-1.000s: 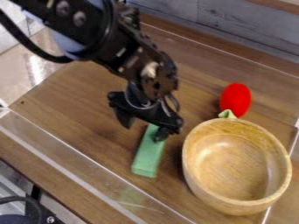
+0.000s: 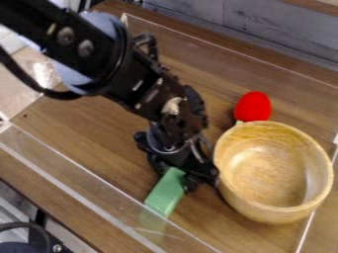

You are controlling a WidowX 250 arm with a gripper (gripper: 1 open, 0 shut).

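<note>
My gripper [image 2: 179,168] is down at the table, closed on the upper end of a green block [image 2: 162,201], which lies at a slant toward the lower left. Its fingertips are partly hidden by the black body of the gripper. Just right of them is a round wooden bowl [image 2: 272,183], empty inside, very near or touching the gripper.
A red object [image 2: 252,106] lies behind the bowl. The wooden table [image 2: 79,128] is clear to the left and back. Clear edging runs along the front, and a grey wall [image 2: 238,35] stands at the back.
My gripper has moved down and closed over the green block's upper end. The block has tilted and shifted slightly, and the bowl has shifted a little.
</note>
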